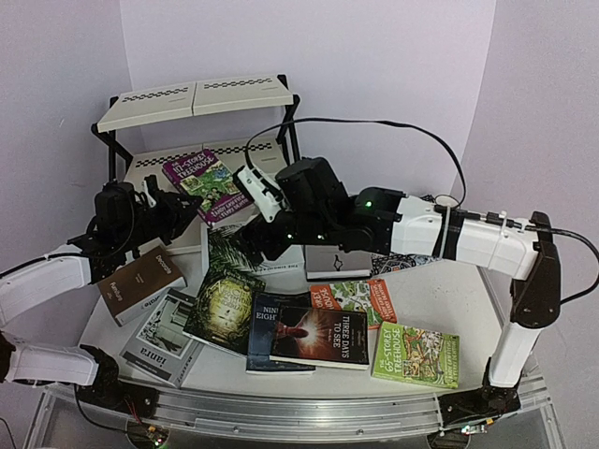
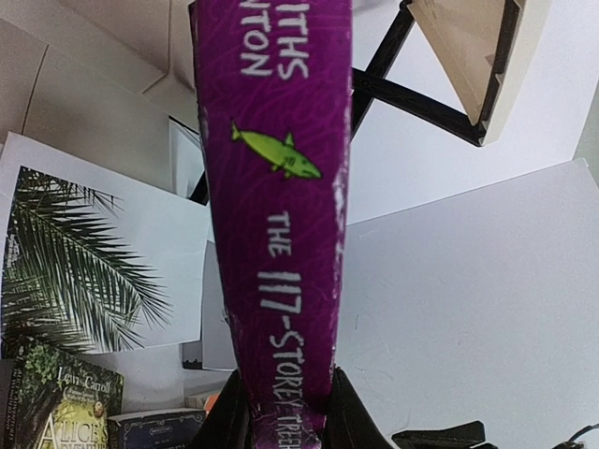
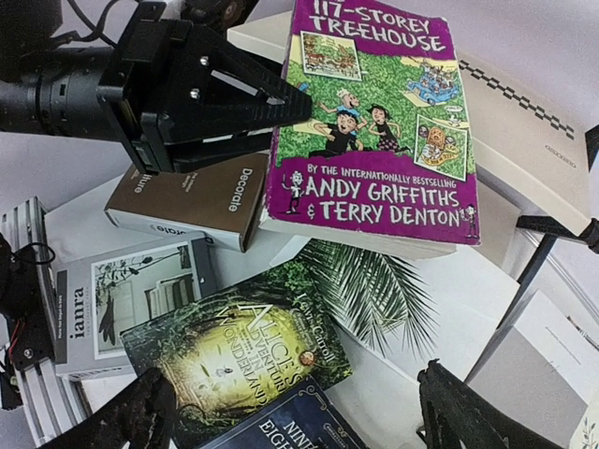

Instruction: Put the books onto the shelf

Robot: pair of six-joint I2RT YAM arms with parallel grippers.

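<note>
My left gripper (image 1: 187, 206) is shut on the purple 117-Storey Treehouse book (image 1: 208, 187), held aloft before the shelf; its spine fills the middle of the left wrist view. My right gripper (image 1: 253, 238) hangs to the right of that book, its fingers apart with nothing visible between them. Below lie a brown Decorate book (image 1: 140, 285), a grey book (image 1: 159, 341), Alice (image 1: 220, 309), a dark blue book (image 1: 281, 360), Three Days to See (image 1: 318, 337), an orange book (image 1: 370, 299) and the 65-Storey book (image 1: 416, 355).
A two-tier cream shelf (image 1: 150, 108) stands at the back left. A palm-leaf book (image 3: 365, 290) lies under the held book. More books lie behind the right arm. Some bare table (image 1: 477, 327) shows on the right.
</note>
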